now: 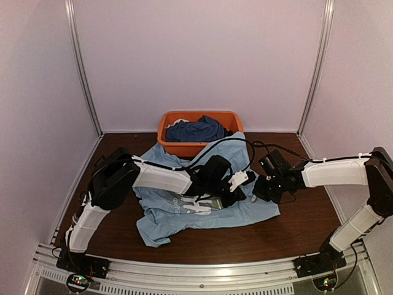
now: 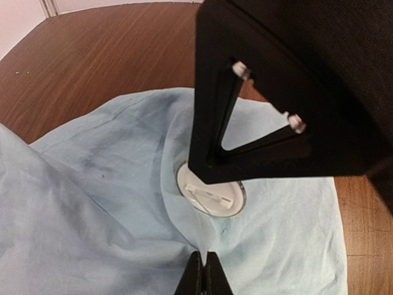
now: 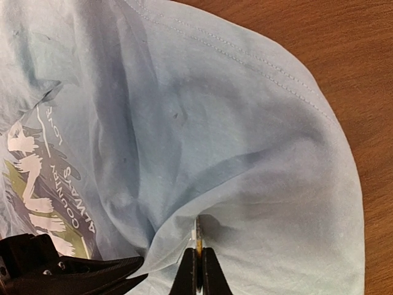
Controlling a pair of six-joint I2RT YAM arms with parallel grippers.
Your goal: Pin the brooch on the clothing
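A light blue shirt [image 1: 178, 228] lies spread on the table. In the left wrist view my left gripper is shut on a raised fold of its cloth [image 2: 202, 236]. Just beyond that fold is the round white brooch [image 2: 233, 195], its back with the clasp bar facing the left camera. My right gripper is shut on the brooch, which appears edge-on [image 3: 198, 232] in the right wrist view. The brooch is right against the fold; whether its pin passes through the cloth cannot be told.
Behind the shirt stands an orange bin [image 1: 184, 149] holding dark blue clothing [image 1: 198, 129]. Both grippers are close together over the shirt's right part. Bare brown table [image 1: 307, 230] shows at the front right.
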